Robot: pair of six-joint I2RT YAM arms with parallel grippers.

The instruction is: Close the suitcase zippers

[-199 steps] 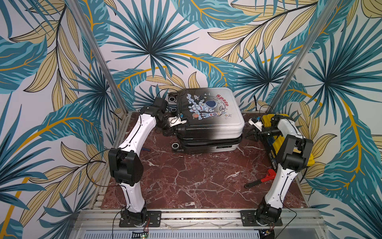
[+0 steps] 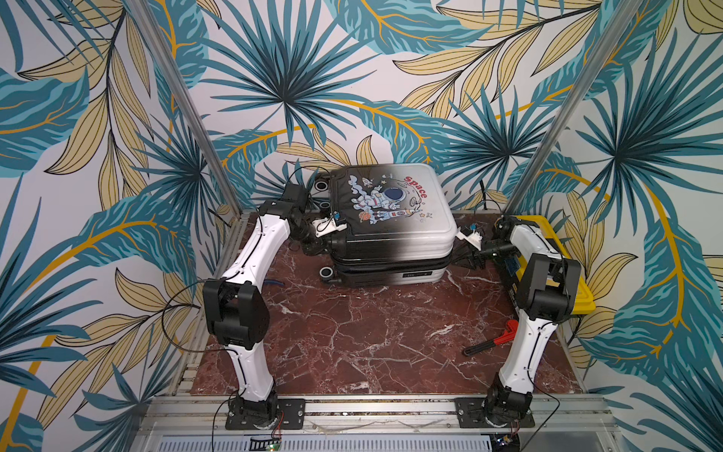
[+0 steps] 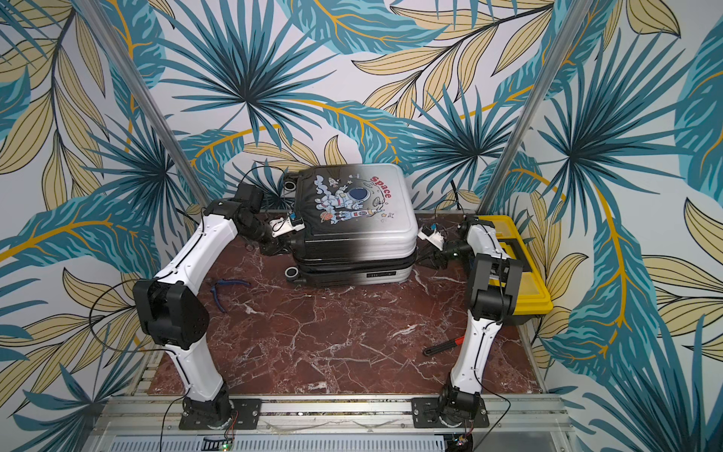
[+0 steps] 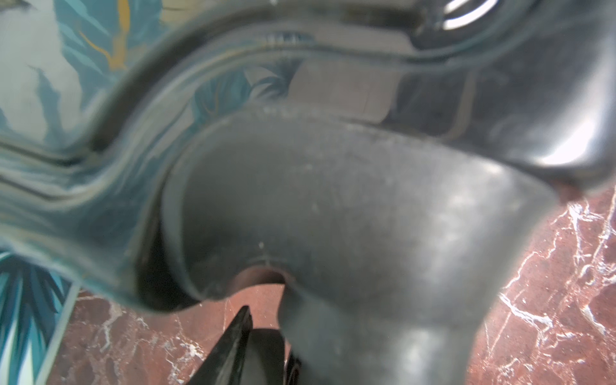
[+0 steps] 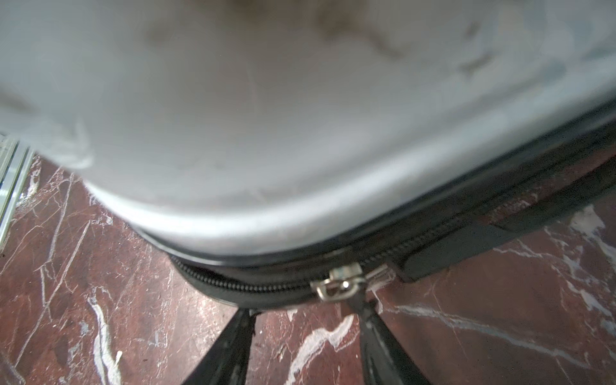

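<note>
The black-to-white suitcase point(image 2: 391, 211) with an astronaut print lies flat at the table's back. My left gripper point(image 2: 327, 237) is at its left end, shut on what looks like a dark wheel housing point(image 4: 346, 211), seen very close in the left wrist view; its fingertips are mostly hidden. My right gripper is at the right end, part open, fingertips just below the zipper point(image 5: 243, 284) and a metal zipper slider point(image 5: 340, 282), the right finger close to the pull. A black strip of fabric runs right of the slider.
A yellow-lidded toolbox point(image 3: 527, 301) stands behind the right arm. A red pipe wrench point(image 2: 504, 331) lies at front right, blue pliers point(image 3: 226, 286) at left. The front middle of the table point(image 2: 361, 339) is bare.
The suitcase has shifted slightly left, with my left gripper moving along with it. My right gripper has moved left, closer in against the suitcase's right end.
</note>
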